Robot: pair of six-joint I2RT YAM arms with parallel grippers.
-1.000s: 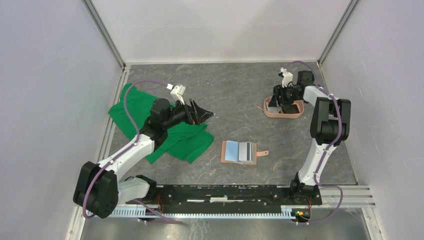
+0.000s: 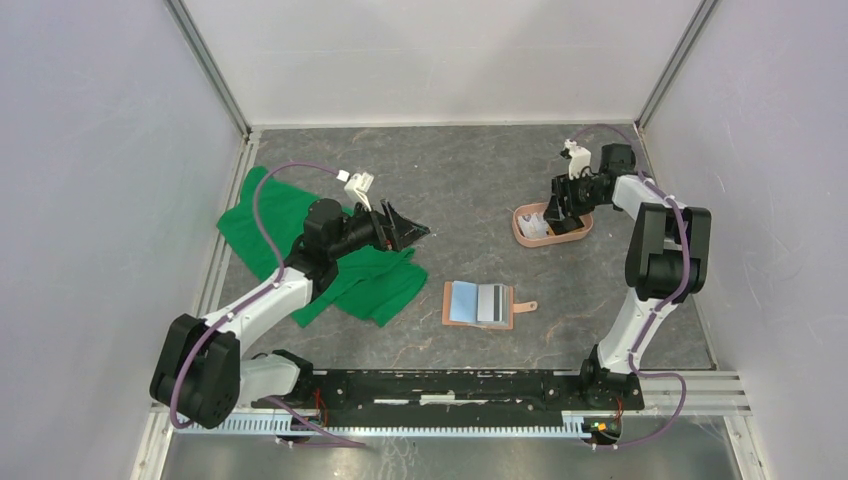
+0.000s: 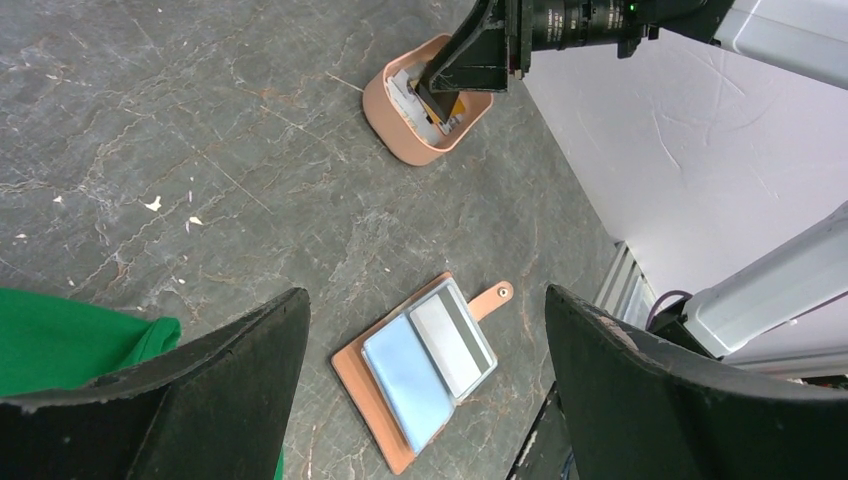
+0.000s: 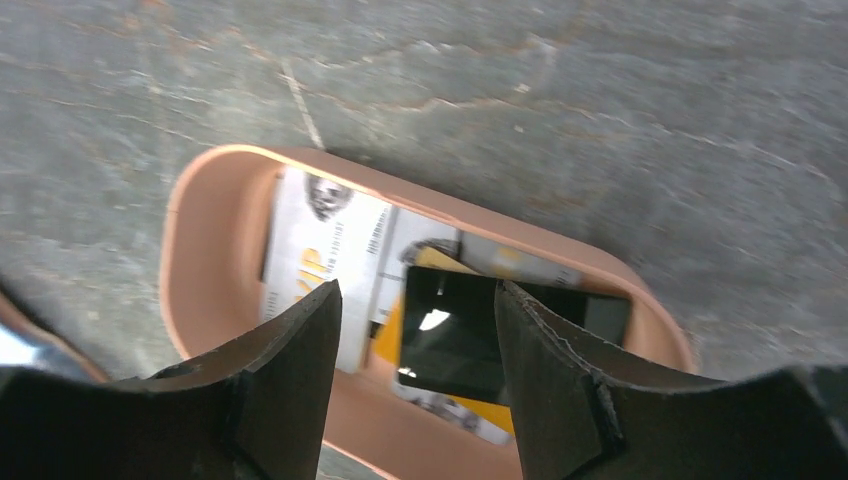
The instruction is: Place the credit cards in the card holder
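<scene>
Several cards lie loose in a pinkish oval box (image 2: 529, 241) at the right of the table. In the right wrist view a black card (image 4: 455, 330) rests on top of yellow and white ones, beside a white card (image 4: 325, 250). Over the box is my right gripper, open, its fingers partly hiding the black card. The card holder (image 2: 450, 322) lies opened flat near the front of the table, with a light blue panel and a grey panel showing. My left gripper (image 2: 412, 232) is open and empty, up and to the left of the holder.
A crumpled green cloth (image 2: 385, 295) spreads under the left arm. The holder's brown strap (image 2: 526, 307) sticks out to its right. Bare grey tabletop (image 2: 470, 180) lies between the two arms; a white wall stands close on the right.
The box has slid left and turned slightly. The right gripper moved slightly to the right above the box. The left arm has barely moved; the holder stays put.
</scene>
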